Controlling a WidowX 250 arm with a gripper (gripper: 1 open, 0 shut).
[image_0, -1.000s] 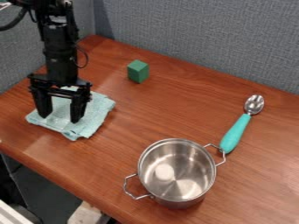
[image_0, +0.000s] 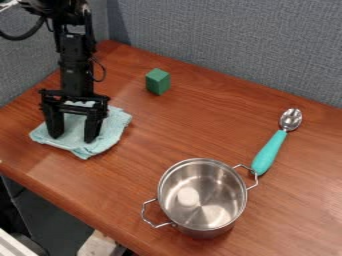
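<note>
The black gripper (image_0: 74, 122) is lowered onto a pale mint cloth (image_0: 112, 132) at the left of the wooden table, its two fingers reaching down to the fabric some distance apart. Whether any fabric is between the fingertips cannot be made out at this size.
A green block (image_0: 158, 81) stands behind and to the right of the cloth. A steel pot (image_0: 202, 197) with two handles sits at the front centre. A spoon with a teal handle (image_0: 271, 149) lies at the right. The middle of the table (image_0: 214, 115) is bare.
The gripper has shifted very slightly over the last second, staying down at the cloth. The other objects have not moved.
</note>
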